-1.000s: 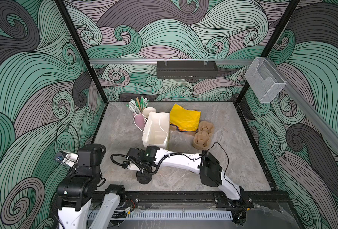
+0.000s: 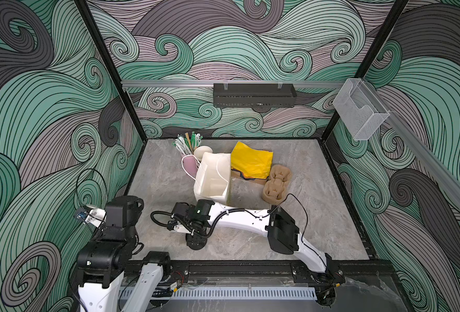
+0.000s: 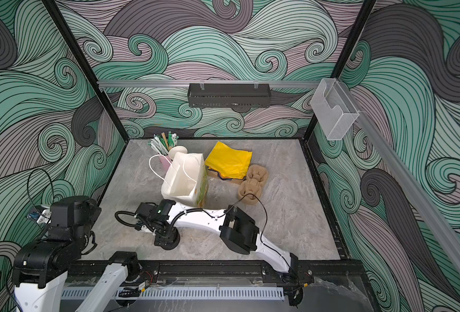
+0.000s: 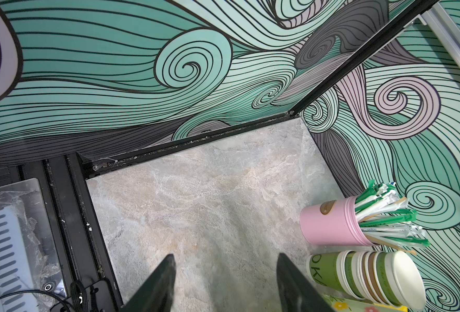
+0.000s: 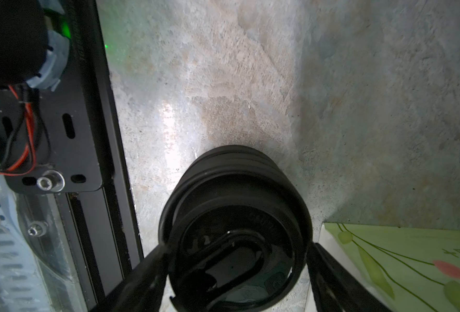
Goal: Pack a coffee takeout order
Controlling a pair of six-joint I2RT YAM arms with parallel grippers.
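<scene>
What looks like a stack of black cup lids (image 5: 240, 218) stands near the table's front edge, a lid with a sip opening on top. My right gripper straddles it, a finger at each side close against the rim; whether they grip is not clear. Behind the right arm stands the white paper bag (image 2: 212, 179), open at the top. My left gripper is open and empty, off the table's left side. Stacked paper cups (image 4: 367, 278) and a pink cup of straws (image 4: 331, 223) stand left of the bag. A brown cup carrier (image 2: 276, 184) lies to the right.
A yellow pouch (image 2: 251, 160) lies at the back middle of the table. The black front rail (image 5: 79, 130) runs close beside the lids. Bare table shows at the left and right sides. A wire basket (image 2: 360, 109) hangs at the right wall.
My right arm has shifted very slightly toward the left. The lids, bag and left arm show no visible movement.
</scene>
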